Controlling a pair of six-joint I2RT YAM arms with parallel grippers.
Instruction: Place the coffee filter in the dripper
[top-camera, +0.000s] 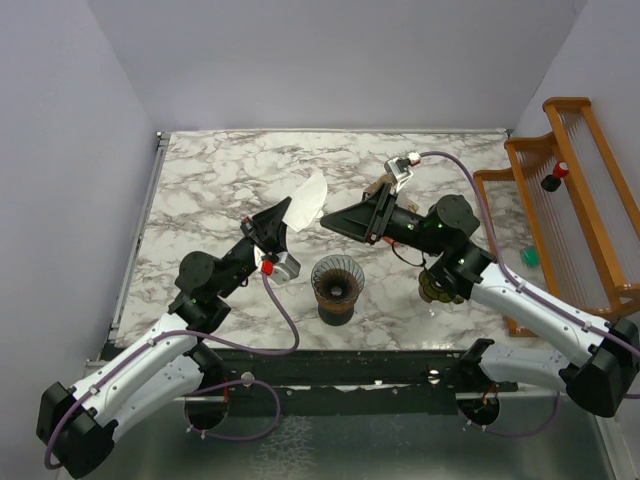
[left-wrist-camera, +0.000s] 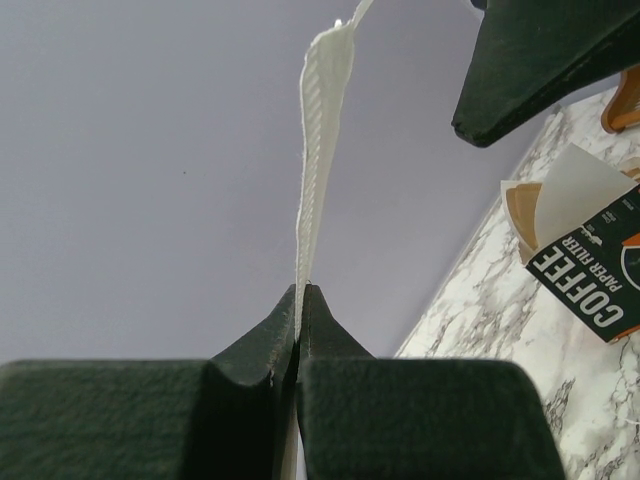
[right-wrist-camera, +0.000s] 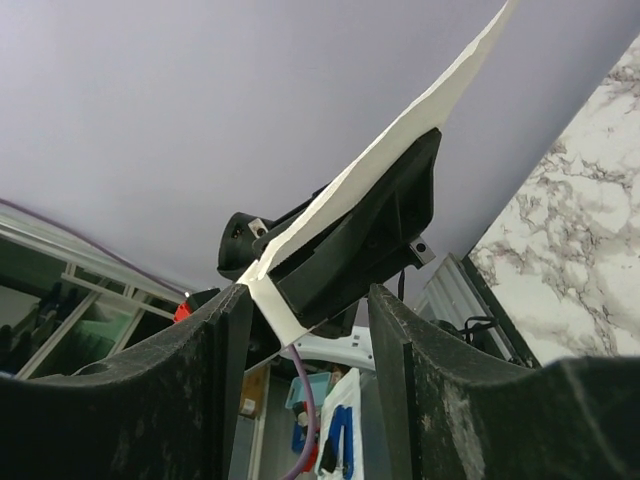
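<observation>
A white paper filter (top-camera: 306, 200) is held upright in my left gripper (top-camera: 282, 215), whose fingers are shut on it; in the left wrist view it rises as a thin strip (left-wrist-camera: 322, 120) from the fingertips. My right gripper (top-camera: 340, 222) is just right of the filter, its fingers part open, and in the right wrist view the filter's edge lies beyond the fingertips, not clearly between them. Below both grippers stands the dripper (top-camera: 337, 288), a wire cone on a dark base, on the marble table.
A coffee paper filter box (left-wrist-camera: 585, 265) lies behind my right gripper, mostly hidden from above. A dark object (top-camera: 432, 292) sits under the right arm. A wooden rack (top-camera: 590, 230) stands at the right. The table's back left is clear.
</observation>
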